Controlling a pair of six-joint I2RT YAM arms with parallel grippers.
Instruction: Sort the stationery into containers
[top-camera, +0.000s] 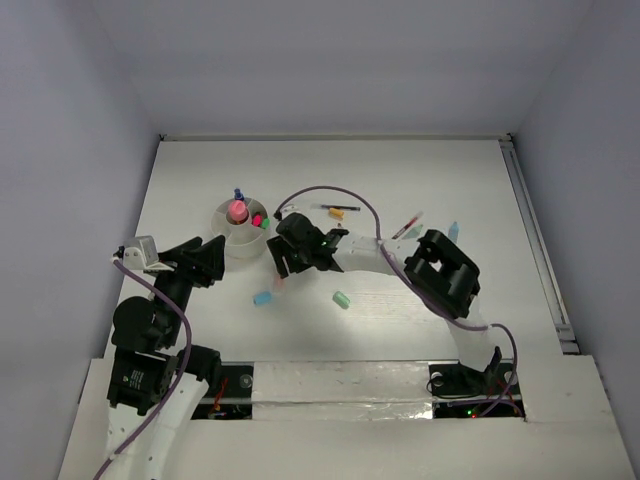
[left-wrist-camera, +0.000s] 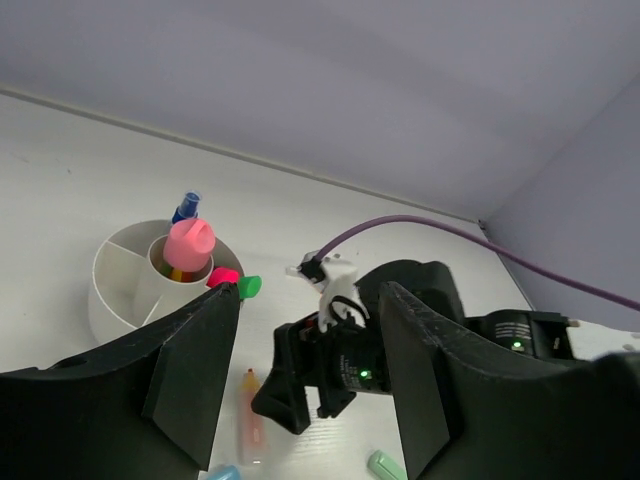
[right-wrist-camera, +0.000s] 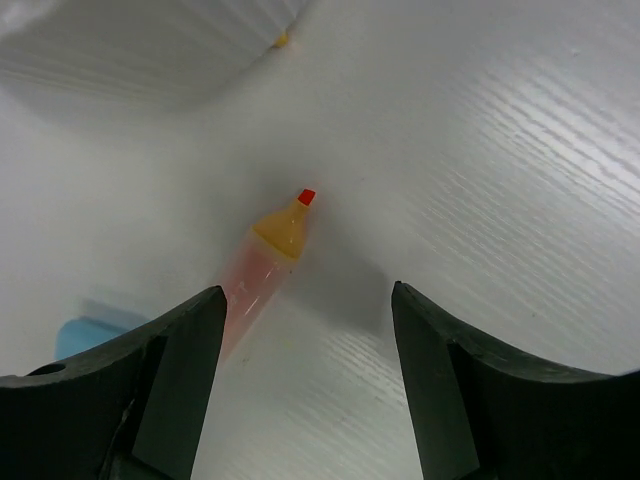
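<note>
A pink highlighter with orange end and red tip (right-wrist-camera: 260, 270) lies on the table, just below my open right gripper (top-camera: 283, 262), nothing held. A blue item (right-wrist-camera: 90, 340) (top-camera: 262, 298) lies beside it. The round divided container (top-camera: 231, 240) (left-wrist-camera: 125, 280) at left holds pink, red, green and blue items. My left gripper (top-camera: 212, 258) hovers left of these, its fingers apart with nothing visible between them.
A green item (top-camera: 341, 300) lies front-centre. Pens and a yellow item (top-camera: 336, 213) lie behind the right arm, more stationery (top-camera: 453, 230) at right. Walls border the table.
</note>
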